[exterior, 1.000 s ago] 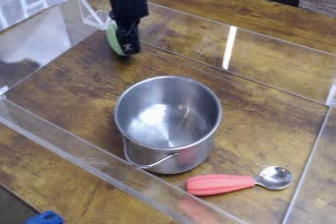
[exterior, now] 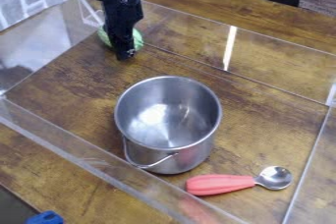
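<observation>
The black gripper point(exterior: 125, 49) is low at the upper left, in front of a green object point(exterior: 140, 38) that it partly hides. Its fingertips are close to the wooden surface and look shut; whether they touch the green object cannot be seen clearly. A steel pot point(exterior: 167, 123) with a wire handle stands empty in the middle. A spoon with a pink handle point(exterior: 221, 183) lies at the lower right.
Clear low walls point(exterior: 230, 49) surround the work area on the wooden table point(exterior: 262, 110). A blue object point(exterior: 43, 217) sits at the bottom left corner. The wood right of the pot is mostly clear.
The gripper is now slightly further left than it was a second ago.
</observation>
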